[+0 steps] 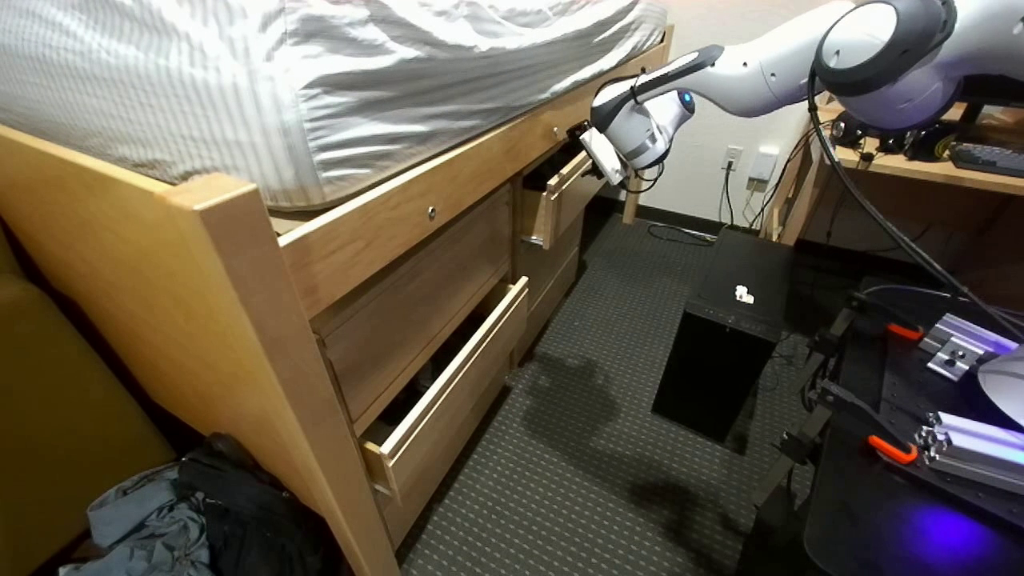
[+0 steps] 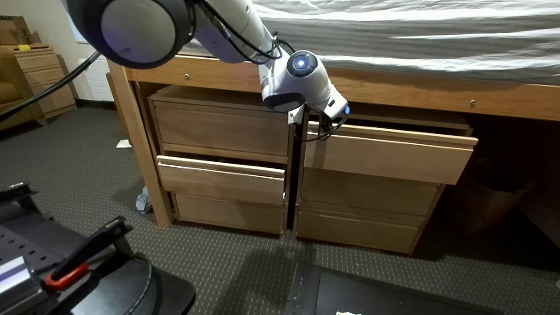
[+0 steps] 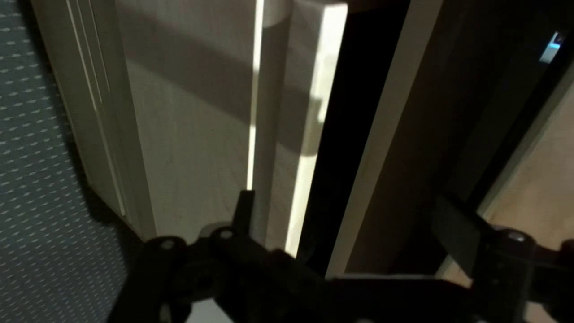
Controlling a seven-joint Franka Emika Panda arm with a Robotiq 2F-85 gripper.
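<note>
The upper drawer of the right-hand chest is pulled partway out, and its front looks slightly tilted. Over the left part of its top edge stands my gripper, mostly hidden behind the arm's wrist. In the wrist view my gripper is open, its fingers wide apart. The drawer's pale top edge and the dark gap behind it lie between them, apart from both fingers as far as shows. In the left-hand chest, the middle drawer also stands partway out.
A bed rail and mattress overhang the chests. A black box stands on the carpet facing the drawers. The arm's black table is at the right. Between box and drawers the carpet is clear.
</note>
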